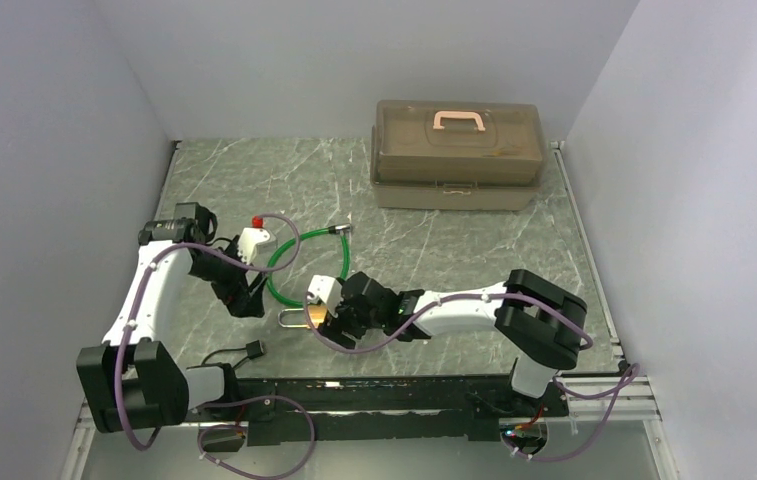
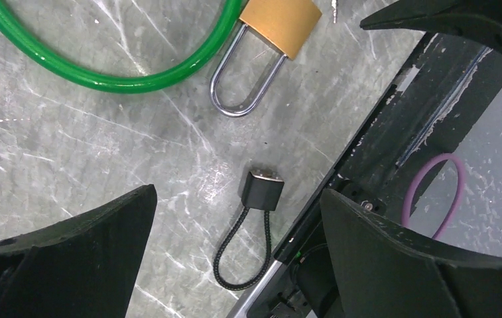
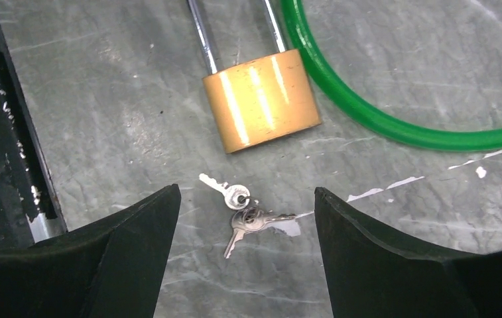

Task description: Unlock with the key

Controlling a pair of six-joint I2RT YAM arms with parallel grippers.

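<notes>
A brass padlock [image 3: 261, 99] with a long steel shackle lies on the marble board, at the tip of the right gripper in the top view. A small bunch of silver keys [image 3: 238, 197] lies beside the padlock body. My right gripper hovers over the keys, fingers apart on either side of them, nothing held. My left gripper is open above the board to the left of the padlock, with a black tab on a looped cord [image 2: 261, 192] between its fingers in view, lying on the board below.
A green hose [image 1: 344, 255] loops behind the padlock. A brown toolbox [image 1: 459, 155] stands at the back right. The board's front edge has a dark rail [image 2: 434, 106]. The back left and right middle of the board are clear.
</notes>
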